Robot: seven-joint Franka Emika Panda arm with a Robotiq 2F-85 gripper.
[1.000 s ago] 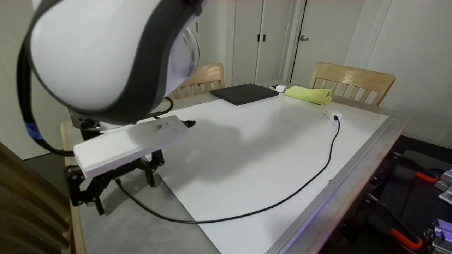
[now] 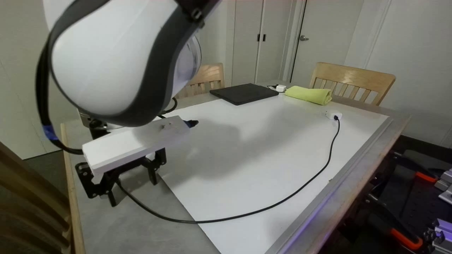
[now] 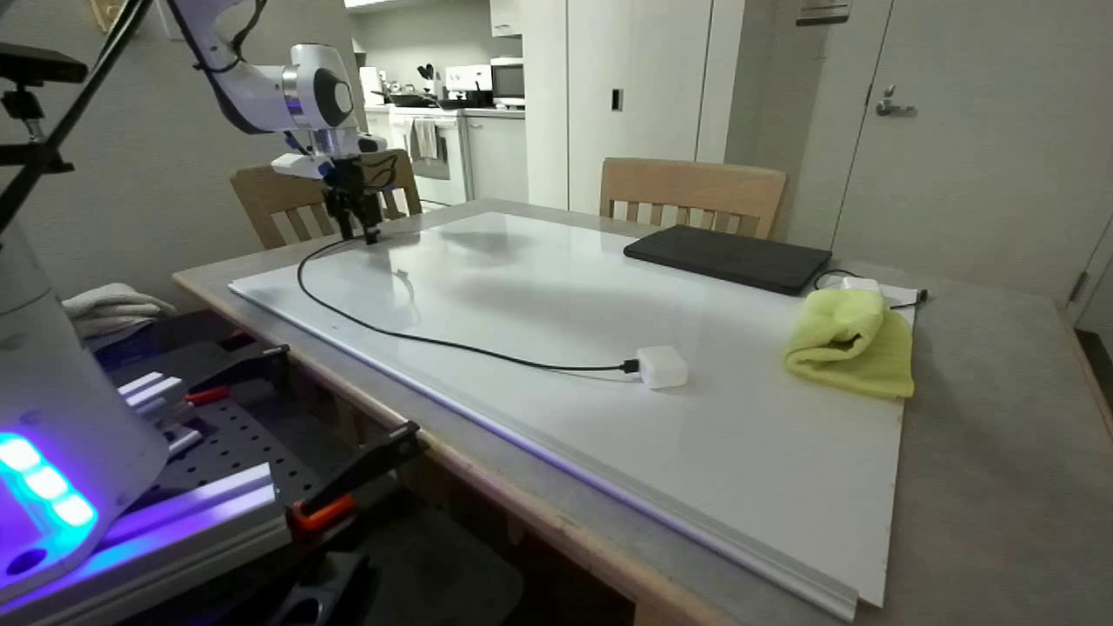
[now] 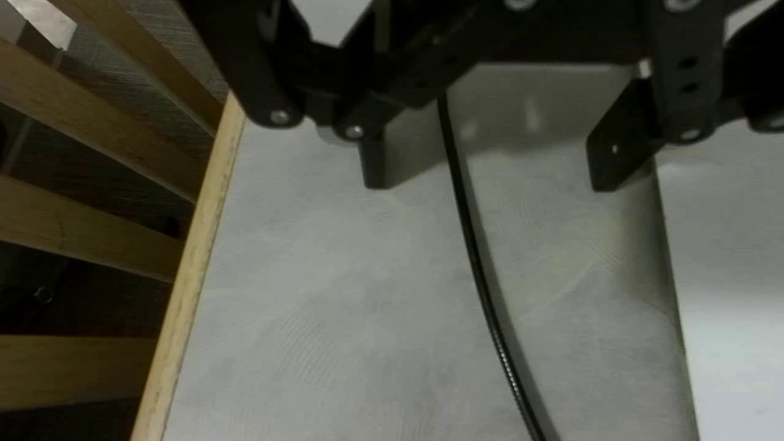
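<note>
My gripper stands open, pointing down at the grey table (image 4: 331, 294) by its wooden edge. A black cable (image 4: 478, 272) runs through the gap between its fingers, touching neither of them in the wrist view. In exterior view 1 the gripper (image 2: 132, 188) is low at the near left, and the cable (image 2: 237, 216) leads from under it over the white board to a white charger block (image 2: 333, 114). Exterior view 2 shows the block (image 3: 663, 367) lying on the board with the cable plugged in. The cable's end beneath the gripper is hidden.
A flat black slab (image 3: 730, 256), a yellow-green cloth (image 3: 850, 339) and a second white block (image 2: 280, 88) are at the board's far side. A wooden chair (image 4: 88, 220) stands close beside the table edge. Most of the white board (image 2: 241, 165) is bare.
The fingers have come somewhat closer together. My arm and gripper have shifted slightly right in exterior view 1. The cable's visible length and the block look unmoved.
</note>
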